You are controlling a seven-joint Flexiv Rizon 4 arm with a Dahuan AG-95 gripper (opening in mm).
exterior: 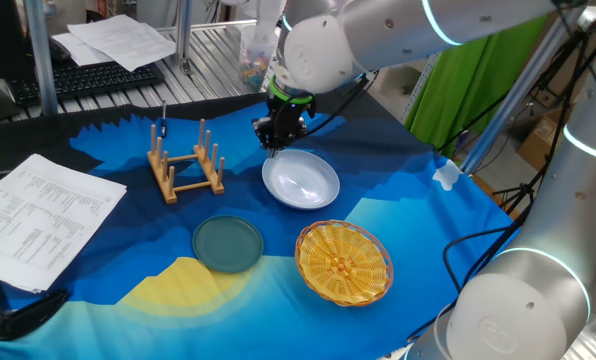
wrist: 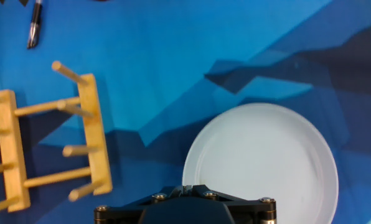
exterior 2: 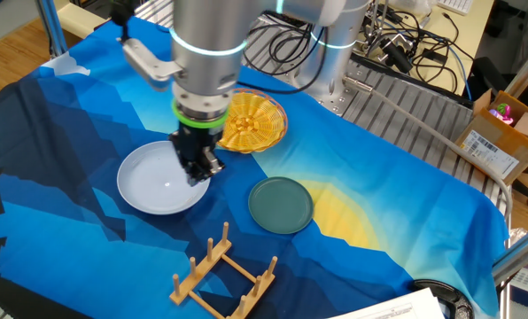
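My gripper shows at the bottom edge of the wrist view, its black fingers brought together in the middle and nothing visible between them. A white plate (wrist: pixel 263 165) lies flat on the cloth, partly behind the gripper in that view. In exterior view 1 the gripper (exterior: pixel 273 150) hangs above the plate's far left rim, apparently clear of it. A wooden dish rack (exterior: pixel 186 172) with upright pegs stands empty to the left of the white plate (exterior: pixel 300 180). Nearer the front lie a dark green plate (exterior: pixel 228 244) and a round woven basket (exterior: pixel 344 263), both empty.
A pen (wrist: pixel 35 25) lies behind the rack. Printed papers (exterior: pixel 43 220) and a black object (exterior: pixel 13 310) occupy the left side of the table. Between the rack, plates and basket the blue cloth is bare.
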